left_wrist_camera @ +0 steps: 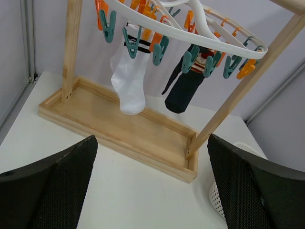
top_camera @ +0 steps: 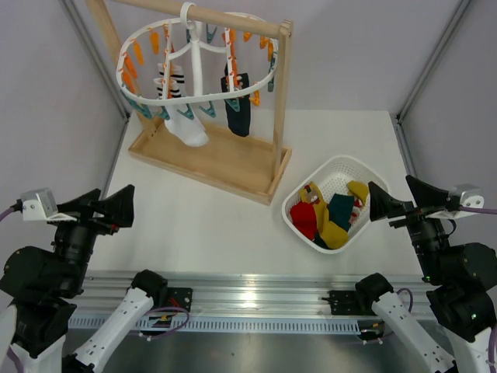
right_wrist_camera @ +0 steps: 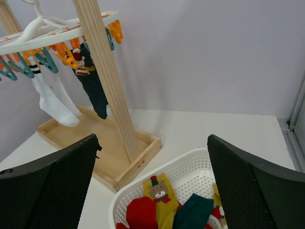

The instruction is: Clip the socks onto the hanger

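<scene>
A white clip hanger [top_camera: 197, 101] with orange and teal clips hangs on a wooden rack. White socks with striped cuffs [left_wrist_camera: 131, 90] and dark socks with a character print [left_wrist_camera: 183, 90] hang from it. A white basket [top_camera: 357, 168] at the right holds red [right_wrist_camera: 141, 213], yellow [top_camera: 334, 235] and dark teal socks [right_wrist_camera: 193, 212]. My left gripper [top_camera: 116, 206] is open at the left, below and in front of the hanger, holding nothing. My right gripper [top_camera: 392, 200] is open beside the basket at the right, its fingers empty.
The rack's wooden base [top_camera: 202, 177] sits at the back left of the white table [top_camera: 182, 233], and its right post [right_wrist_camera: 109, 81] stands between hanger and basket. The table's front middle and left are clear.
</scene>
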